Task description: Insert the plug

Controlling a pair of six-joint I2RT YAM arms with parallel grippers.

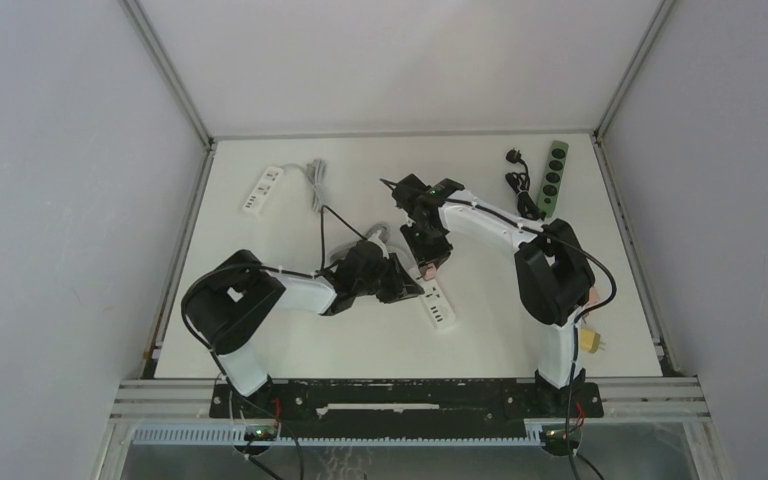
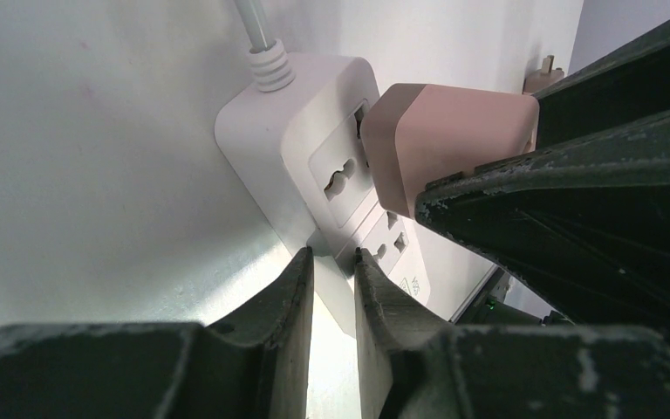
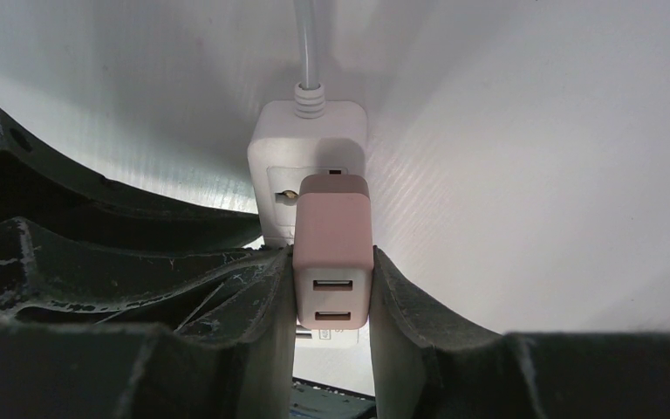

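Note:
A white power strip (image 1: 439,307) lies in the middle of the table, its cord leaving the far end. My left gripper is shut on the strip's side edge. Shut around a pink plug (image 3: 332,229) is my right gripper, which holds it over the strip's cord-end sockets. In the left wrist view the plug (image 2: 454,131) covers part of the first socket panel (image 2: 342,170), whose near holes show uncovered. The plug's prongs are hidden, so I cannot tell whether they touch the holes.
Another white strip (image 1: 262,190) with a coiled cord lies at the back left. A green strip (image 1: 553,178) and a black cable (image 1: 523,190) are at the back right. A yellow plug (image 1: 589,341) sits at the right edge. The front of the table is mostly clear.

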